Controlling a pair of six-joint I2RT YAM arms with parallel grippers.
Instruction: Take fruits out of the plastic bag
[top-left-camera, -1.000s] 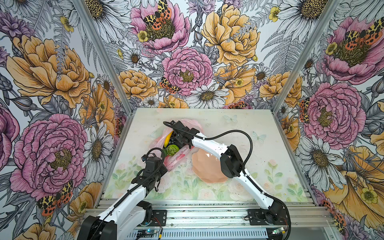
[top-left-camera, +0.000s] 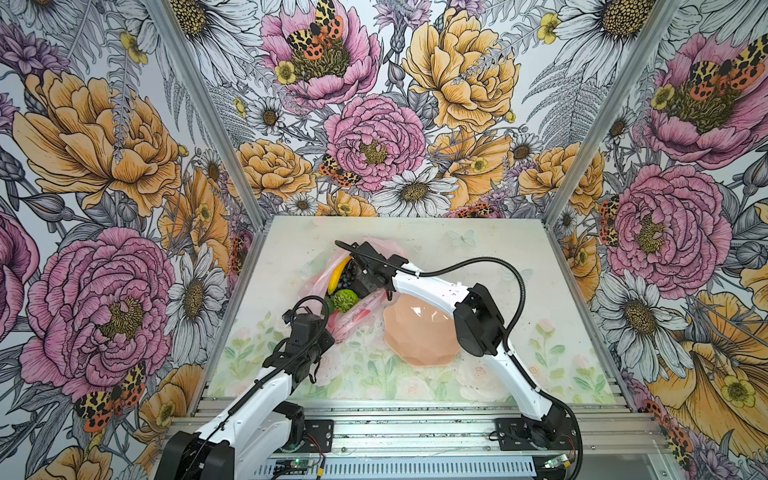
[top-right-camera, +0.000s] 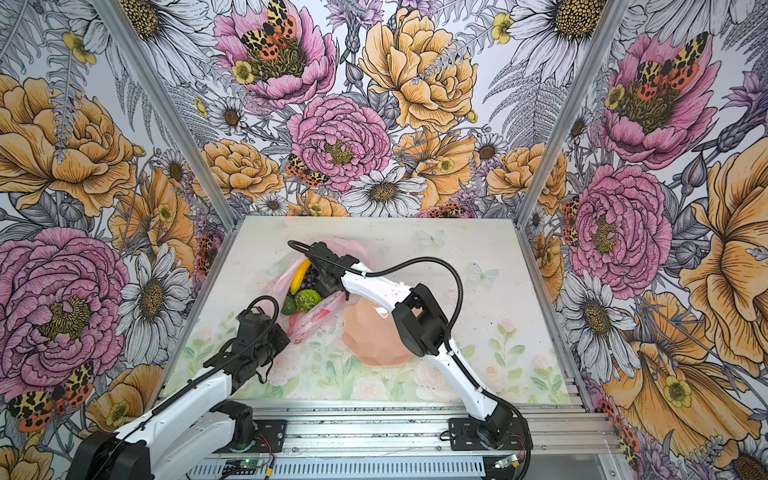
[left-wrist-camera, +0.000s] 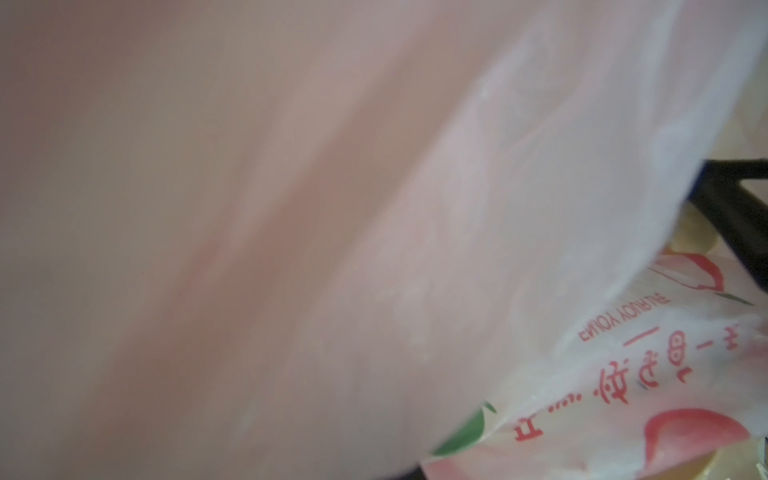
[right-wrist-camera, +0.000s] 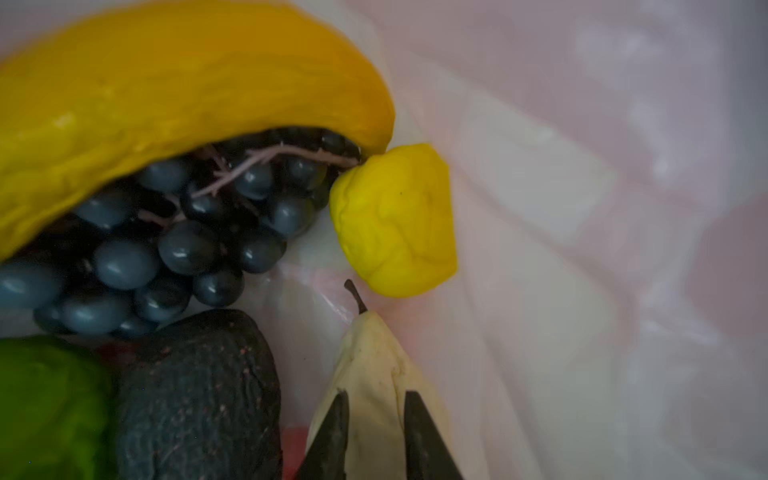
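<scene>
A pinkish printed plastic bag (top-left-camera: 352, 321) lies open at the left middle of the table, fruit inside. In the right wrist view are a banana (right-wrist-camera: 192, 88), dark grapes (right-wrist-camera: 189, 248), a yellow fruit (right-wrist-camera: 396, 220), a dark bumpy fruit (right-wrist-camera: 200, 400), a green fruit (right-wrist-camera: 48, 404) and a pale pear (right-wrist-camera: 372, 360). My right gripper is over the pear, fingers apart, with the pear's surface showing between them. My left gripper (top-left-camera: 326, 313) is shut by the bag's near-left edge. Bag film fills most of the left wrist view, so whether its fingers pinch it is hidden.
An empty peach-coloured faceted plate (top-left-camera: 420, 336) sits right of the bag, partly below the right arm. Open table lies at the far right and along the front. Metal rails and patterned walls bound the area.
The right gripper and forearm have shifted slightly rightward over the bag. The left arm, bag and plate look unmoved.
</scene>
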